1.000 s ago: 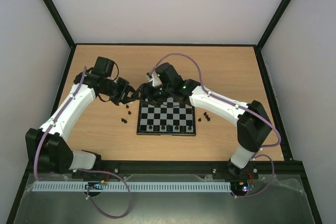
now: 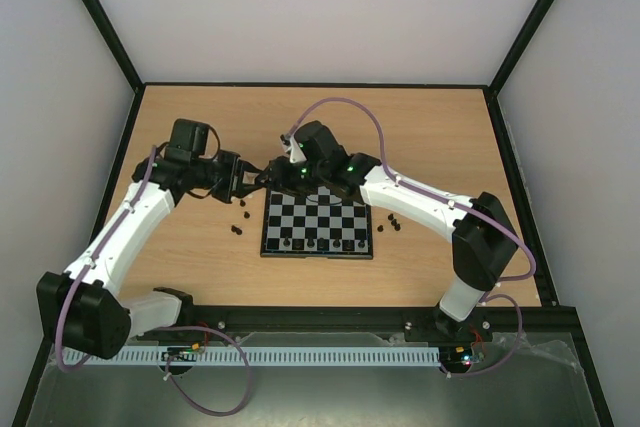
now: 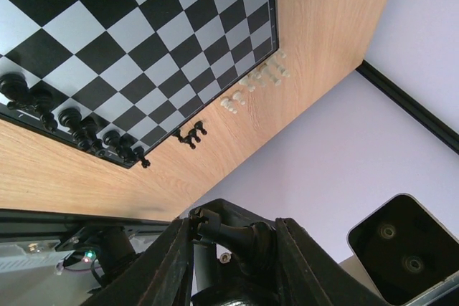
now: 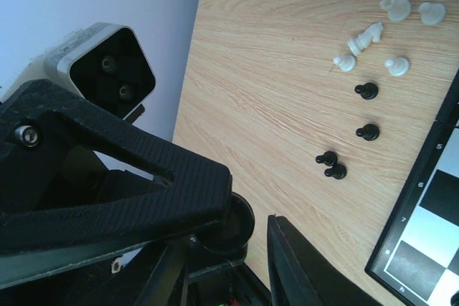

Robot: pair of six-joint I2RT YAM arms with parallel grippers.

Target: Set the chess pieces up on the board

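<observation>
Above the left edge of the chessboard (image 2: 318,215), my left gripper (image 2: 258,179) and right gripper (image 2: 268,179) meet tip to tip. A black chess piece lies sideways between them; its body (image 3: 233,238) spans the gap between my left fingers in the left wrist view. Its round base (image 4: 240,223) shows in the right wrist view, beside a ribbed left finger (image 4: 143,191). My right fingers (image 4: 290,263) stand apart around it. Which gripper bears the piece is unclear. Several black pieces (image 3: 75,127) stand along the near side of the board.
Loose black pieces (image 4: 368,132) and white pieces (image 4: 396,8) lie on the wood left of the board. More black pieces (image 2: 394,222) sit to its right, with white ones (image 3: 262,74) farther back. The front table strip is clear.
The left arm has shifted slightly, its elbow and wrist moving left, and the gap between its fingers shows more clearly. The right arm has barely moved. Pieces on the board look unchanged.
</observation>
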